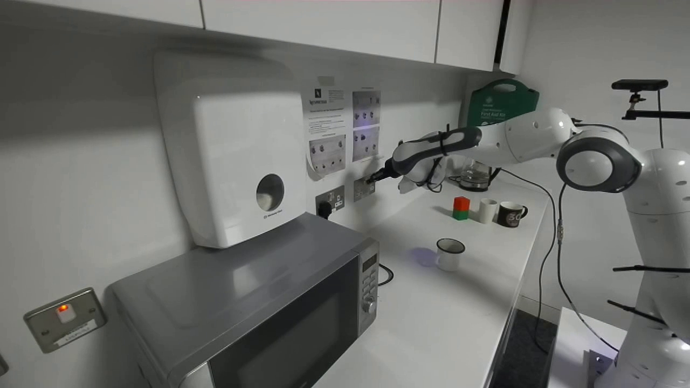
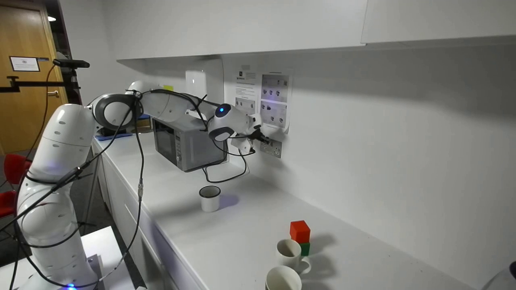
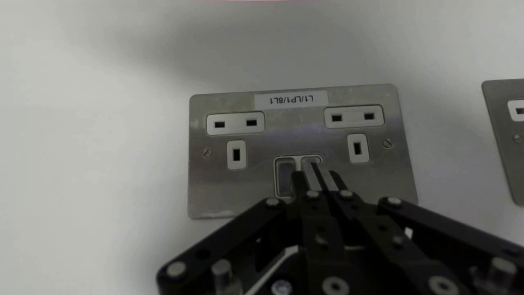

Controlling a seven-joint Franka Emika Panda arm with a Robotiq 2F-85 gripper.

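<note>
A metal double wall socket (image 3: 226,189) fills the middle of the wrist view, its label upside down there. Two rocker switches sit in its centre; the left switch (image 3: 285,178) is in plain sight, and the right switch (image 3: 310,160) is mostly covered by my fingertips. My gripper is shut, its two fingers side by side and nothing showing between them. The tips lie over the right switch; whether they touch it, I cannot tell. In exterior view 1 the gripper (image 1: 371,179) reaches the socket (image 1: 362,190) on the wall.
A second socket (image 1: 333,199) with a black plug is beside the microwave (image 1: 259,268). Below the arm, a white mug (image 1: 449,255) stands on the counter (image 1: 427,317). Farther along are red and green blocks (image 1: 460,206) and two more mugs. Cupboards (image 1: 323,26) hang above.
</note>
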